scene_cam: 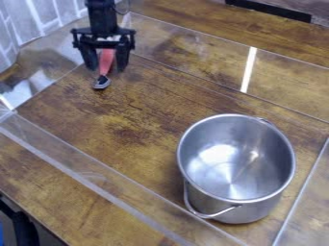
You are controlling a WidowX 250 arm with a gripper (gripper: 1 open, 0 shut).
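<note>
The black gripper (pixel 106 48) is at the top left, over a red-handled utensil (pixel 107 62) with a metal end (pixel 100 83) lying on the wooden table. Its fingers hang on either side of the red handle; whether they touch or hold it is too small to tell. A large steel pot (pixel 236 165) stands at the lower right.
The wooden table (pixel 141 144) is clear across the middle. Clear plastic edges run along its left and right sides, with a white strip (pixel 251 67) at the upper right.
</note>
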